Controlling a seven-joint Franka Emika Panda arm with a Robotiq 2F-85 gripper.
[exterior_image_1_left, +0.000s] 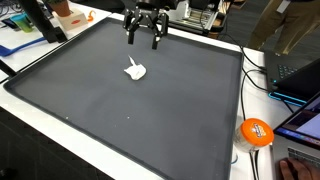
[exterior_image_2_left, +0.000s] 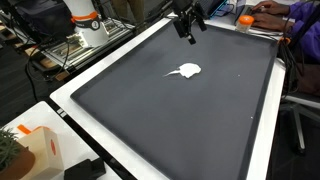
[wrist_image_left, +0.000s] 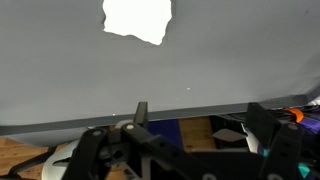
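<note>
A flat white piece (exterior_image_1_left: 137, 72), perhaps paper or cloth, lies on the dark grey board. A thin pointed strip sticks out from one side of it, clearest in exterior view 2, where the white piece (exterior_image_2_left: 189, 71) is whole. In the wrist view, the top edge cuts off the white piece (wrist_image_left: 138, 18). My gripper (exterior_image_1_left: 143, 43) is over the board's far part, apart from the white piece. Its two dark fingers stand wide apart in the wrist view, and the open gripper has nothing between them.
The grey board (exterior_image_1_left: 160, 115) has a dark grey rim and is otherwise bare but for a few tiny white specks, with wide free room. An orange-topped container (exterior_image_1_left: 255, 133) stands outside its near right edge. A person's arm (exterior_image_2_left: 266, 17) shows beyond the far edge in exterior view 2.
</note>
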